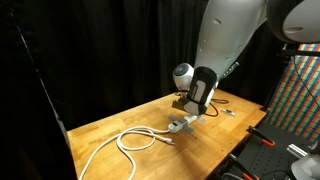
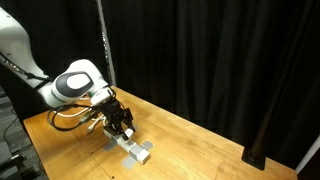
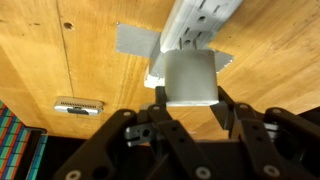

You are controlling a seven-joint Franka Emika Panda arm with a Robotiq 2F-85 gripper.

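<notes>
My gripper is shut on a pale grey, blocky plug-like piece, which fills the gap between its fingers in the wrist view. Just beyond that piece lies a white power strip, its near part partly covered by the held piece. Grey tape crosses under the strip on the wooden table. From the side, the gripper is low over the strip. In the second exterior view the strip extends out from beneath the gripper. Whether the held piece touches the strip, I cannot tell.
A white cord loops over the table's left side. A small white-and-metal item lies apart from the strip in the wrist view. Much of the wooden table is bare, with black curtains behind.
</notes>
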